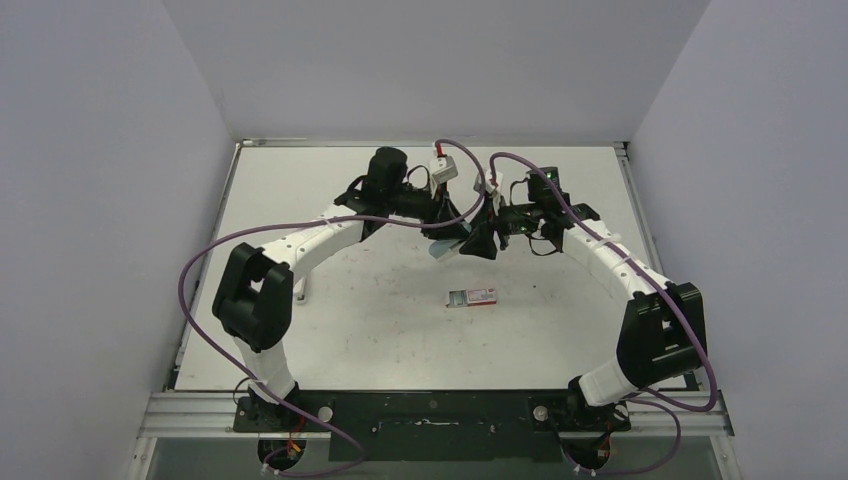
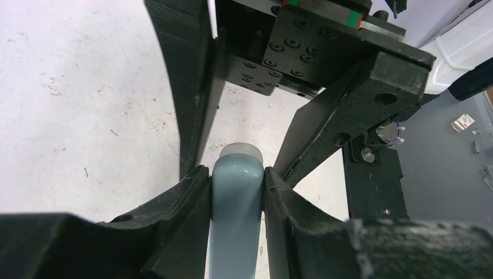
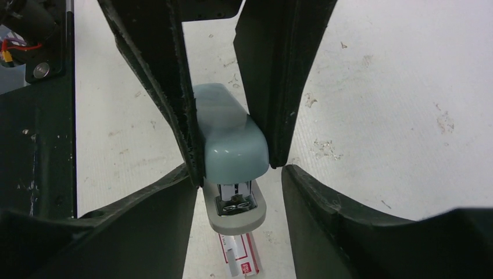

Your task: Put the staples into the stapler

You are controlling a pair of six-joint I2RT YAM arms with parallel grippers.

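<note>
A light blue stapler is held up above the table between both grippers, its white base and metal front showing in the right wrist view (image 3: 235, 218). My left gripper has its fingers on either side of the stapler body. My right gripper is around the white base's end in its wrist view; its open fingers stand slightly apart from it. The staple box (image 1: 471, 297) lies on the table below, also seen as a red and white box (image 3: 238, 256).
A white object (image 1: 299, 290) lies at the left of the table, partly behind the left arm. The table's middle and front (image 1: 400, 350) are otherwise clear. Walls enclose the sides and back.
</note>
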